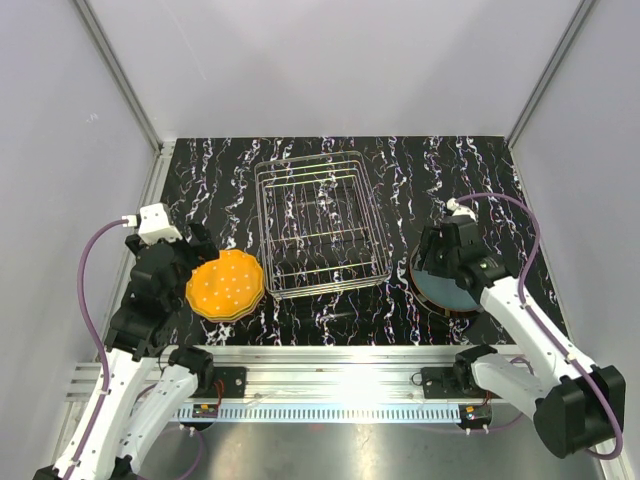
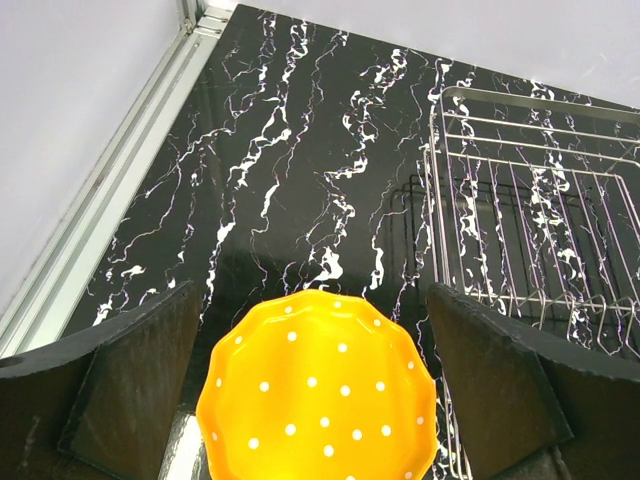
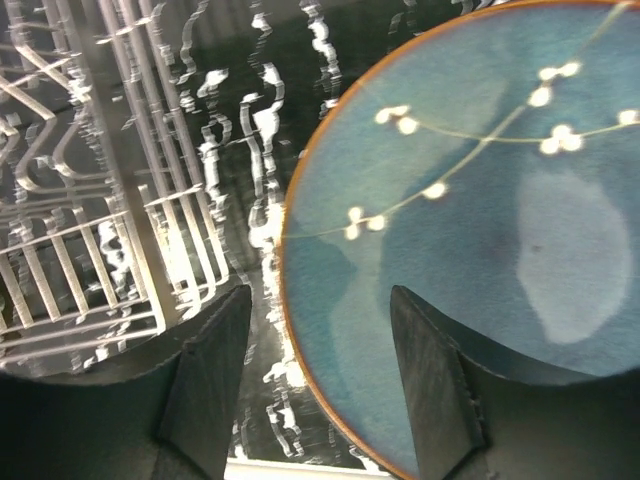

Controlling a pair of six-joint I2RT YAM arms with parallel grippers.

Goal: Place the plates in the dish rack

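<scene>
An empty-looking wire dish rack (image 1: 322,283) stands mid-table. Left of it is a stack of scalloped orange plates with white dots (image 2: 315,400), with my left gripper (image 1: 204,240) open above its back edge. On the right lies a stack of teal plates (image 3: 500,230) with brown rims. My right gripper hangs low over the left rim of that stack, its fingers apart, one over the plate and one outside the rim, nothing seen held between them.
Black marbled table (image 1: 210,170) is clear behind both plate stacks. Grey walls (image 1: 70,200) close in the sides and back, with metal rails along the front edge.
</scene>
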